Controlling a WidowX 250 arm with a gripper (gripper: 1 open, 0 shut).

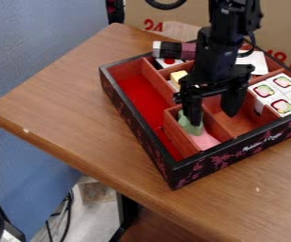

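Observation:
A black box with red compartments [142, 92] sits on the wooden table. My black gripper [209, 102] is down inside it, over the front middle compartment, where a pale green piece [190, 126] sits just below and at the left finger, above a pink piece [204, 140]. Whether the fingers hold the green piece I cannot tell. White sushi-like pieces [282, 95] fill the right compartment, and a yellow piece [179, 77] lies at the back.
Behind the box are white and dark items [171, 52] and a cardboard box [167, 19]. The left part of the table [59, 104] is bare. The table's left edge drops to the floor.

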